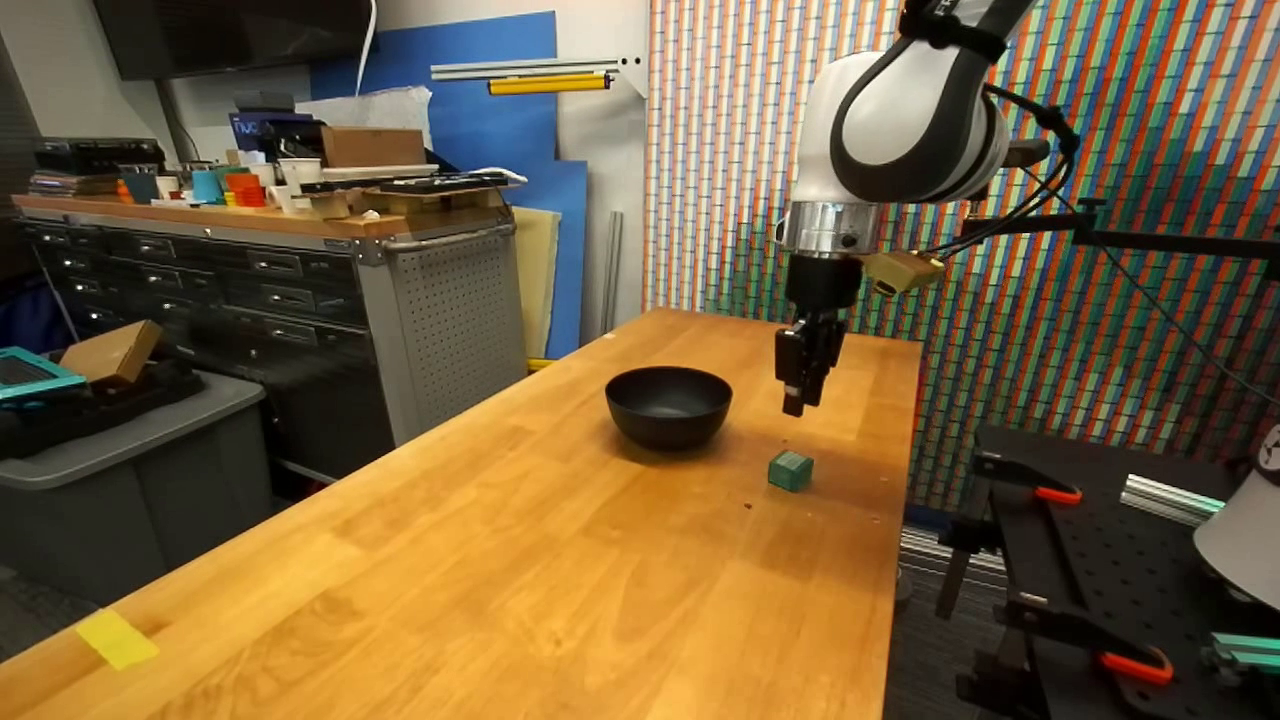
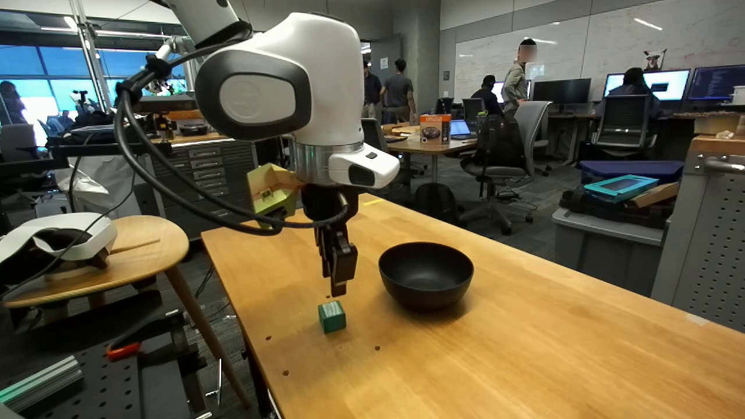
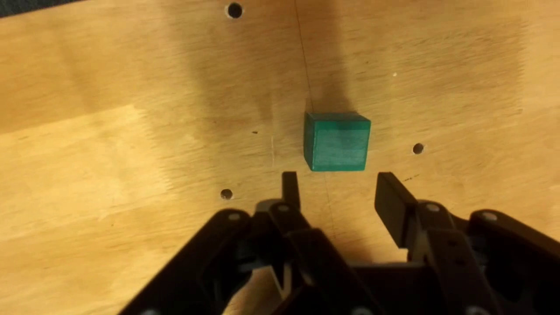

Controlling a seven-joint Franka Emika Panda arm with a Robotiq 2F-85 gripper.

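A small green cube (image 1: 791, 470) rests flat on the wooden table, to the right of a black bowl (image 1: 668, 409) in exterior view 1. The bowl (image 2: 426, 275) looks empty where its inside shows. Above the cube (image 2: 332, 317), with a clear gap of air, hangs my gripper (image 2: 339, 287), pointing down. In the wrist view my gripper has its fingers (image 3: 394, 210) spread about a cube's width apart, only bare table between them. The cube (image 3: 340, 145) appears just beyond the fingertips there, fully visible.
The wooden table (image 1: 504, 564) is broad and mostly bare, with a few small holes. Yellow tape (image 1: 118, 638) marks its near left corner. Beside the table's right edge stands a black cart (image 1: 1080, 540) with clamps.
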